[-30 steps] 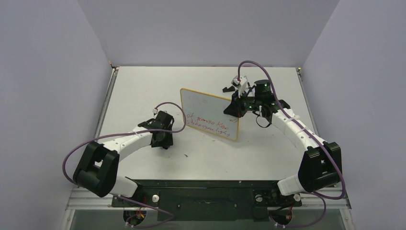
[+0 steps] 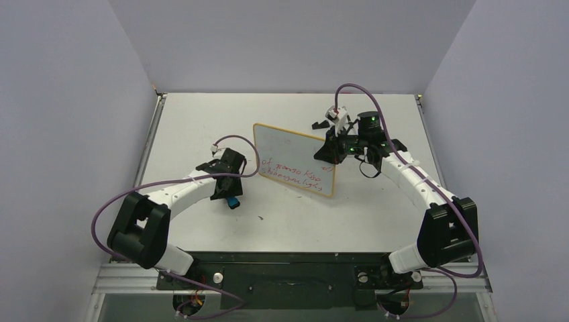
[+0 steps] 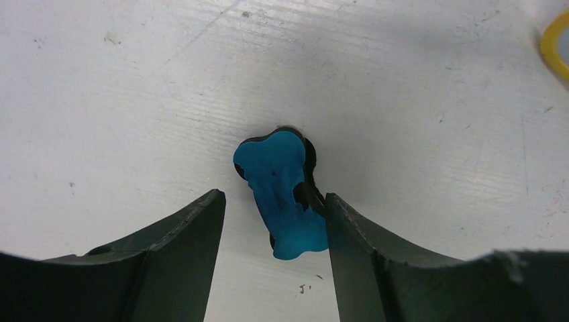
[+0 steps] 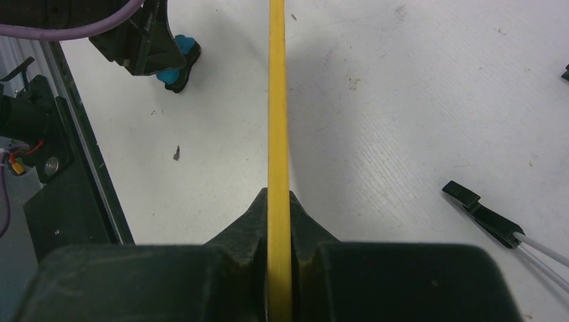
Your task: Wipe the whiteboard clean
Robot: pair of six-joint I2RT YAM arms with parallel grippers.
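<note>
My right gripper (image 2: 327,157) is shut on the right edge of a yellow-framed whiteboard (image 2: 287,149). The right wrist view shows the board edge-on, its yellow frame (image 4: 278,100) running between the fingers, raised off the table. Red handwriting covers its lower part, with a few strokes near the gripper; the upper part looks mostly bare. A blue-and-black eraser (image 3: 272,181) lies on the table at the front left. Over it, my left gripper stands open, the eraser showing between its fingers, its lower end close to the right fingertip. From the top the arm partly covers the eraser.
A black clip-like object with a pale rod (image 4: 486,215) lies on the table behind the board. A small dark scrap (image 2: 261,217) sits in front. The table (image 2: 295,231) is otherwise clear at the front.
The left gripper has shifted slightly back, leaving more of the blue eraser visible from the top. The eraser, whiteboard and right arm look almost unmoved.
</note>
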